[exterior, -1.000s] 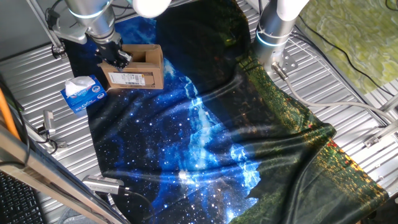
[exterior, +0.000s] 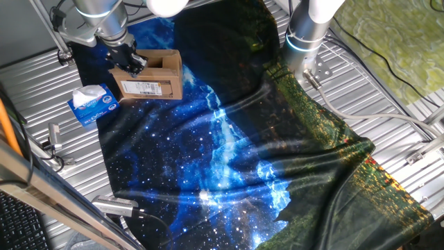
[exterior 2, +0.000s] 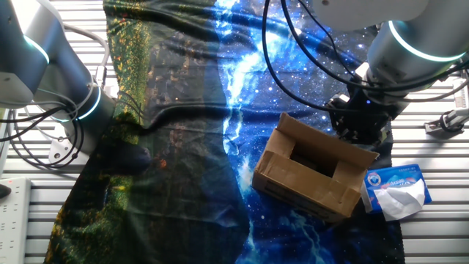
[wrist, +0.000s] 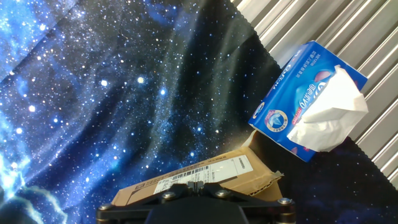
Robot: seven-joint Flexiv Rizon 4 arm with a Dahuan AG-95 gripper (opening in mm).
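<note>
A brown open-topped cardboard box (exterior: 150,88) stands on the dark starry cloth, with a white label on one side. In exterior view 1 my gripper (exterior: 137,70) is at the box's left end, overlapping its rim. The wrist view shows the black fingertips of my gripper close together, in front of the labelled side of the box (wrist: 233,180). Nothing shows between them; whether they touch the cardboard cannot be told. A blue tissue pack (wrist: 305,84) with a white tissue (wrist: 333,112) sticking out lies beside the box.
The starry cloth (exterior: 201,160) is wrinkled and otherwise clear over its middle. The base of an arm (exterior: 303,45) stands at the back, right of centre. Slatted metal table (exterior: 76,149) shows along the left, with a grey adapter (exterior: 116,206) near the front.
My arm has shifted only very slightly by the box. The box and the tissue pack have stayed where they were.
</note>
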